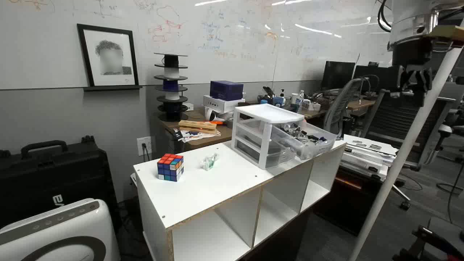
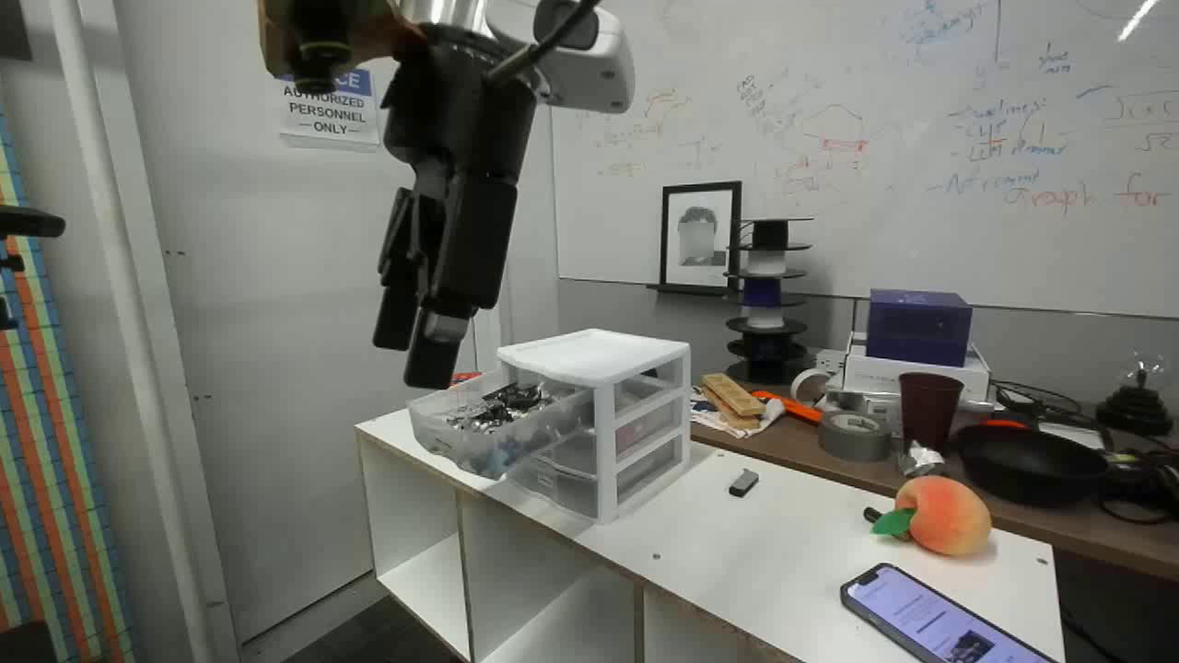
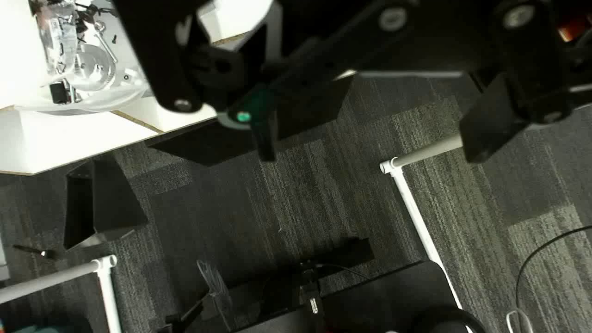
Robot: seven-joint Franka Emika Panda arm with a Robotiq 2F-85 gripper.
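Well above the floor beside the white shelf, my gripper (image 2: 414,352) hangs pointing down, clear of everything on the shelf. Its fingers (image 3: 114,202) stand wide apart in the wrist view, with only floor between them. In exterior view 1 a Rubik's cube (image 1: 170,167) and a crumpled clear-and-green wrapper (image 1: 209,161) lie on the shelf top. Exterior view 2 shows a peach (image 2: 947,516) with a green leaf, a phone (image 2: 939,619) and a small grey object (image 2: 743,482) there. A clear drawer unit (image 2: 597,359) has its top drawer (image 2: 442,433) pulled out, full of small dark parts.
The white shelf (image 1: 195,200) has bare room on top, in front of the drawer unit. Behind it a brown desk (image 2: 818,447) carries tape, a pan (image 2: 1028,464) and boxes. A white pole (image 1: 404,148) stands near the arm.
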